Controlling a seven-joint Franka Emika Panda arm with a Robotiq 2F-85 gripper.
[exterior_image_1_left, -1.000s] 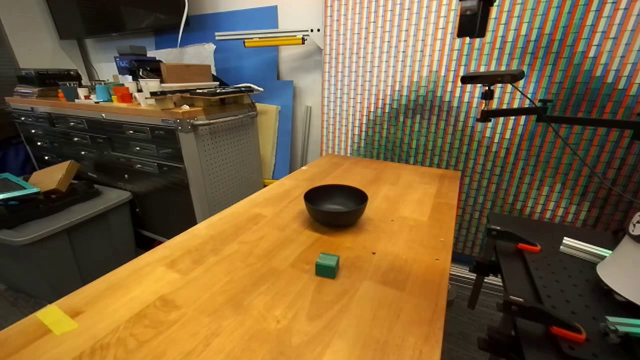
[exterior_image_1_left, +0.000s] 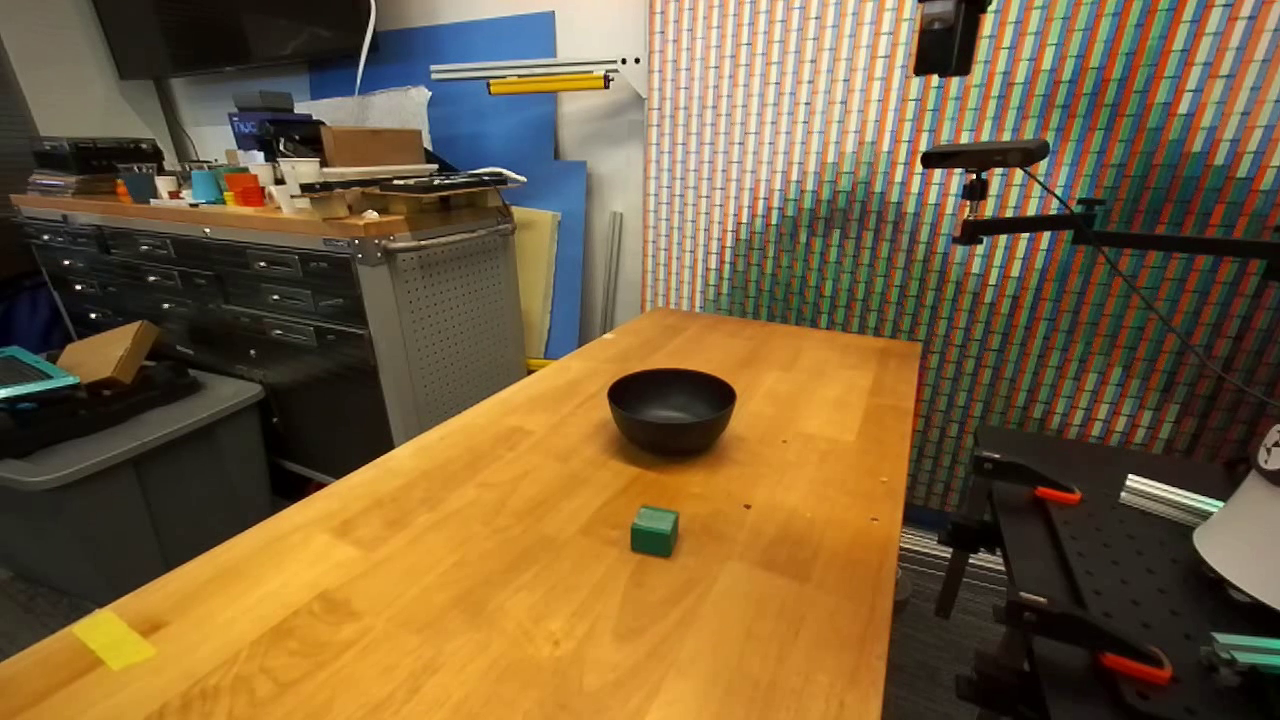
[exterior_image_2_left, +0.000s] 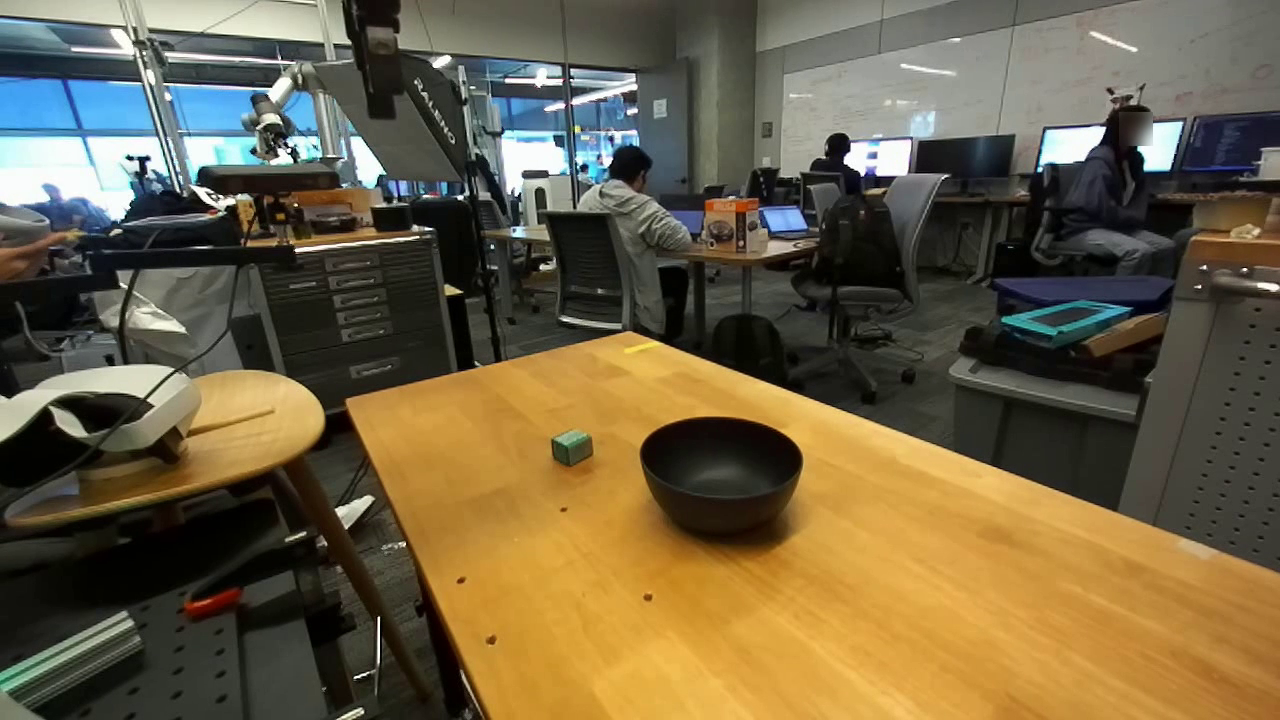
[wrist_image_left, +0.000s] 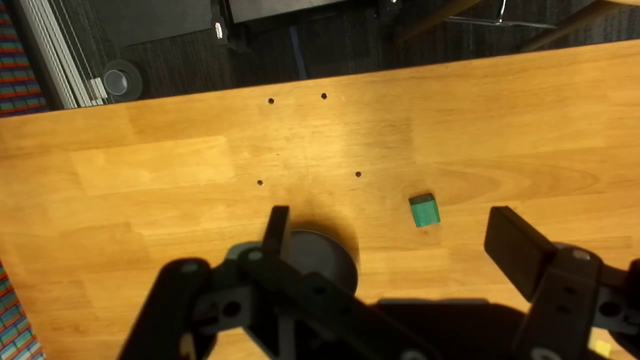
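A small green cube (exterior_image_1_left: 654, 530) rests on the wooden table, apart from a round black bowl (exterior_image_1_left: 672, 414). Exterior view 2 has the cube (exterior_image_2_left: 572, 448) to the left of the empty-looking bowl (exterior_image_2_left: 720, 474). In the wrist view my gripper is open, its two dark fingers wide apart above the table. Nothing sits between them at their height; the cube (wrist_image_left: 425, 210) lies well below on the tabletop. The gripper's left side hides much of the bowl (wrist_image_left: 324, 258).
Yellow tape (exterior_image_1_left: 114, 638) marks one corner of the table (exterior_image_1_left: 480, 576). Beyond one long edge stands a black side bench (exterior_image_1_left: 1116, 528) with clamps. Apart from bowl and cube, the tabletop is clear. A dark part (exterior_image_1_left: 948, 38) hangs at the top edge, too cropped to identify.
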